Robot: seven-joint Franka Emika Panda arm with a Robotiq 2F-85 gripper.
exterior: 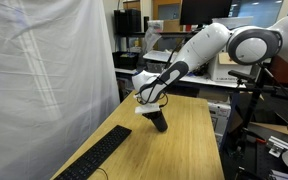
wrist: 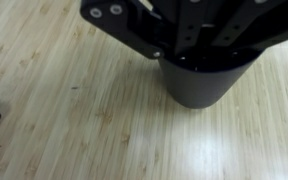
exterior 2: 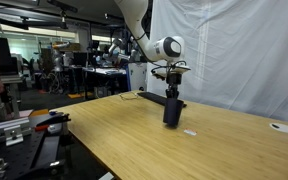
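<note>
A dark cup (exterior: 159,121) leans on the wooden table in exterior view 1. It stands slightly tilted in exterior view 2, where the dark cup (exterior 2: 171,113) is seen from the other side. My gripper (exterior: 151,105) is at the cup's mouth, its fingers shut. From the wrist camera the cup (wrist: 206,87) lies right under the gripper, and the fingertips are lost in the dark opening. Whether the thin rim is between them cannot be made out.
A long black keyboard-like object (exterior: 94,155) lies along the table's left side. A pale round disc (exterior 2: 283,128) and a small white piece (exterior 2: 190,132) rest on the table (exterior 2: 114,130). Much of the wood in front of the cup is bare.
</note>
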